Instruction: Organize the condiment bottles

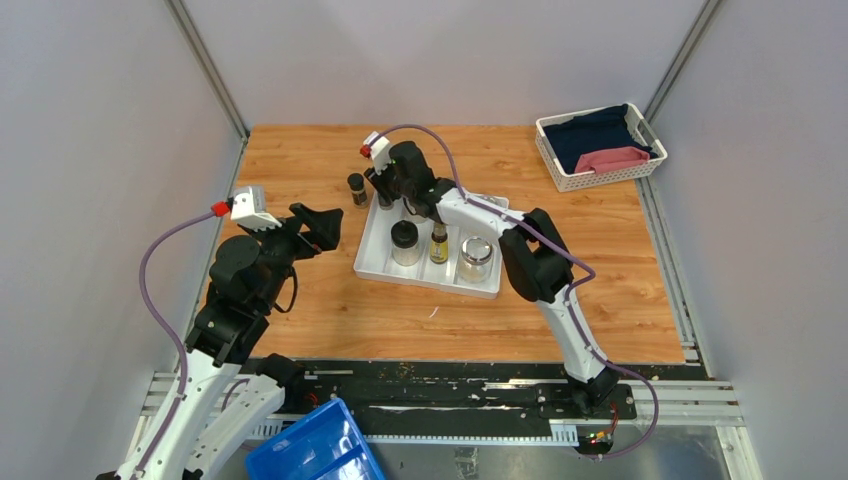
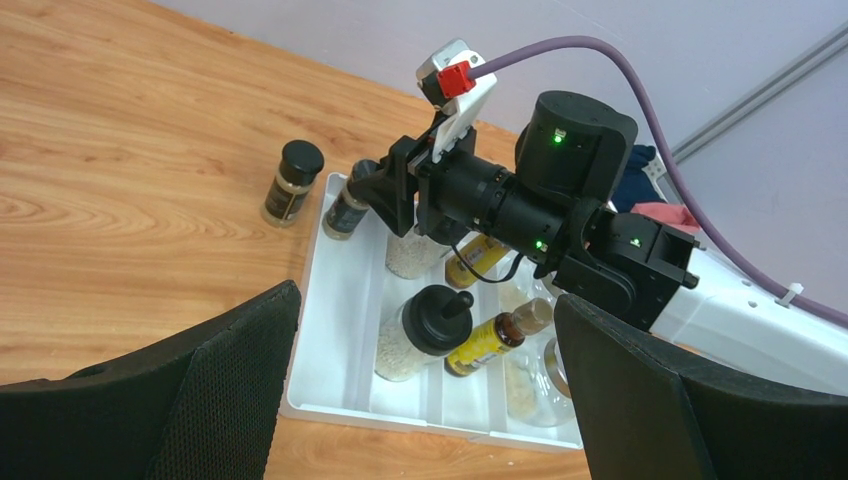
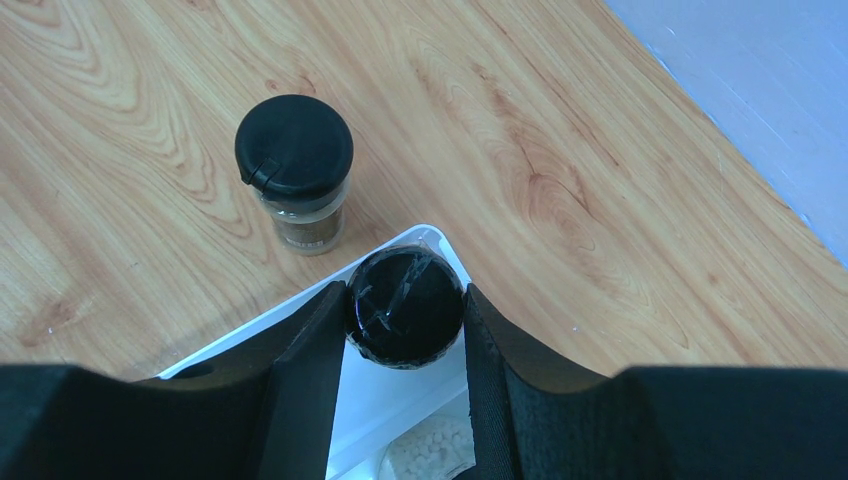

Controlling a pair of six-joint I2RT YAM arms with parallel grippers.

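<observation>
A small dark-capped bottle (image 3: pixel 403 325) stands in the far-left corner of the white tray (image 1: pixel 365 255). My right gripper is at its cap, open, with one finger close against either side. In the left wrist view its label (image 2: pixel 345 216) shows upright below the right fingers. A second black-capped spice bottle (image 2: pixel 293 183) stands on the wood just left of the tray. Inside the tray are a black-lidded jar (image 1: pixel 405 243), a yellow-labelled bottle (image 1: pixel 439 244) and a silver-lidded jar (image 1: pixel 476 259). Left of the tray, my left gripper hangs open and empty.
Behind the front row, another jar (image 2: pixel 412 252) and yellow bottle (image 2: pixel 481 258) are partly hidden by the right arm. A white basket of cloths (image 1: pixel 566 180) sits at the back right. A blue bin (image 1: pixel 310 450) is below the table's front edge. Wood lies bare at front right.
</observation>
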